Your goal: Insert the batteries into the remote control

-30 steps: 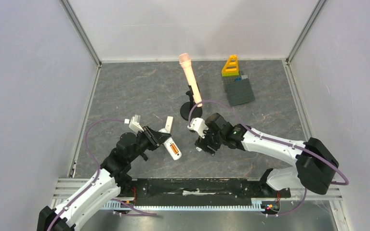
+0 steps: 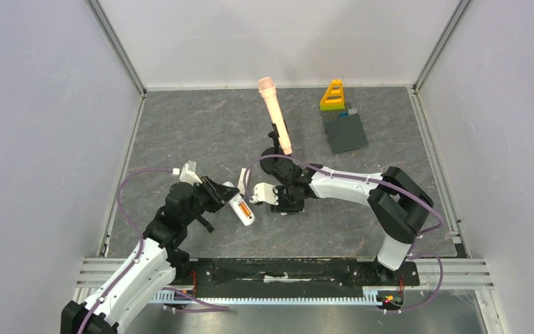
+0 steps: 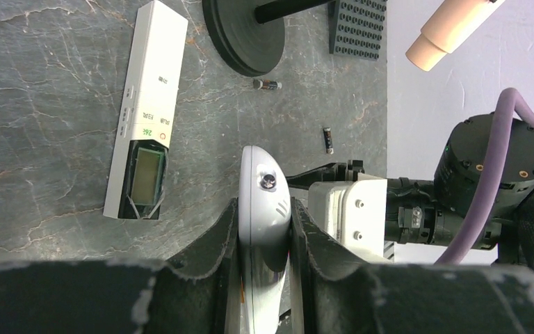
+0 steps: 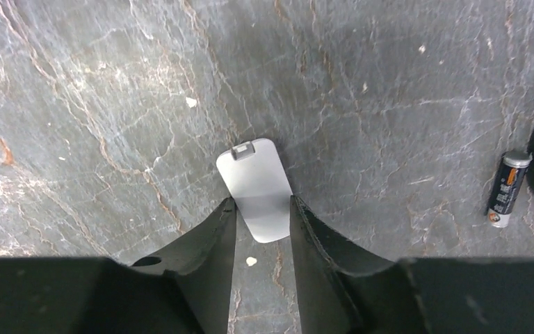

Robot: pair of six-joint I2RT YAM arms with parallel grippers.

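My left gripper (image 2: 232, 193) is shut on the white remote control (image 2: 243, 210), whose orange compartment shows in the top view. My right gripper hangs over a small white battery cover (image 4: 257, 174) with its fingertips at the cover's lower part; whether they grip it or sit just above is hard to tell. A battery (image 4: 507, 186) lies right of it in the right wrist view. In the left wrist view two batteries (image 3: 267, 85) (image 3: 328, 141) lie on the floor near the stand.
A white box (image 3: 151, 69) lies beside the left gripper. A microphone (image 2: 275, 115) on a black stand (image 3: 236, 42) stands behind. A dark studded board (image 2: 348, 132) and yellow piece (image 2: 332, 94) are at the back right. The back left is clear.
The right arm has swung leftward and back, bringing its gripper over the cover. The left gripper, with the remote, has shifted slightly left and back.
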